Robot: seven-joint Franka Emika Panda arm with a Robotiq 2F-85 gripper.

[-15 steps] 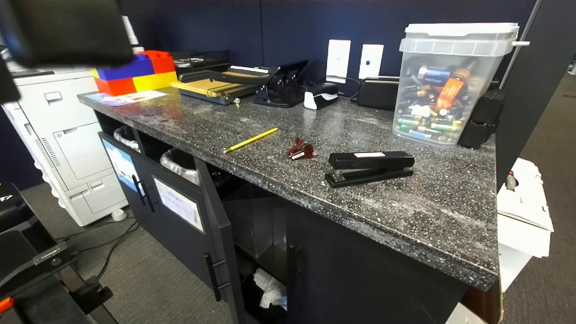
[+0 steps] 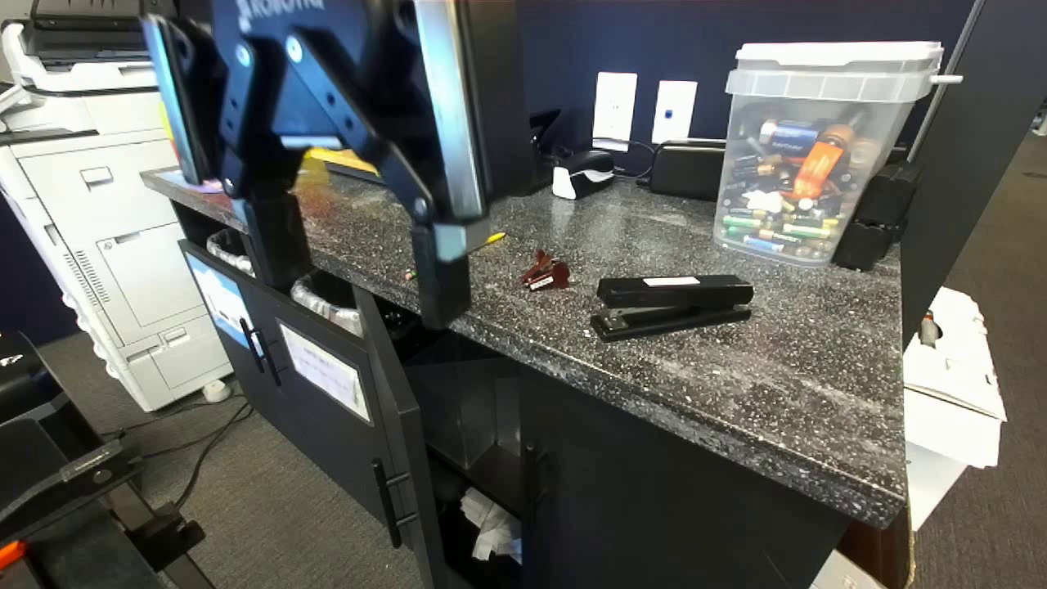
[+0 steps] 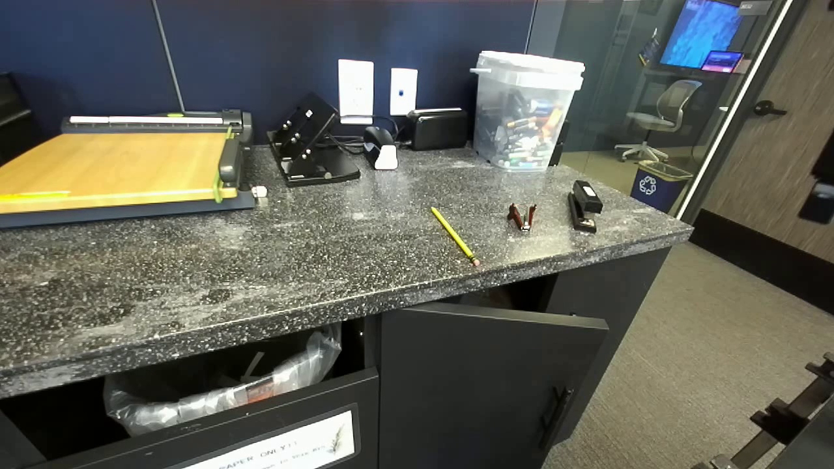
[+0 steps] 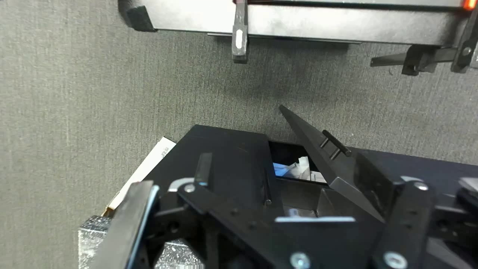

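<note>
Up close at the upper left of exterior view 1, my gripper (image 2: 360,259) points down with its fingers (image 2: 442,280) wide apart and nothing between them. It blocks most of the yellow pencil (image 3: 453,234), which lies whole on the counter in exterior view 2. A dark red staple remover (image 2: 545,272) and a black stapler (image 2: 672,306) rest right of the gripper, apart from it. Below the counter a black cabinet door (image 3: 485,375) stands ajar. The wrist view looks down past the open fingers onto that door (image 4: 313,143) and white paper (image 4: 300,168) inside the cabinet.
A lidded clear tub of batteries (image 2: 820,167) stands at the back of the speckled counter (image 2: 785,393). Exterior view 2 shows a paper trimmer (image 3: 133,164) at left and a hole punch (image 3: 313,144) by the wall. The counter's front middle is mostly clear.
In exterior view 1 the gripper has come into fuller view, lower and further right, with its open fingers now showing. It now covers the colored blocks and most of the pencil. Counter objects have not moved.
</note>
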